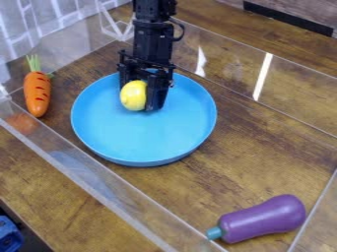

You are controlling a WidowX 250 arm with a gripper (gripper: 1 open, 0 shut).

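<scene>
My black gripper (142, 79) reaches down from the top centre over the blue plate (158, 138). A yellow rounded object (133, 95) sits low at the fingers, over the upper left part of the plate. The fingers partly surround it; whether they grip it or it rests on the plate, I cannot tell.
An orange toy carrot (38, 94) lies at the left, a purple toy eggplant (263, 217) at the lower right. Clear barriers edge the wooden surface. The area right of the plate is bare wood.
</scene>
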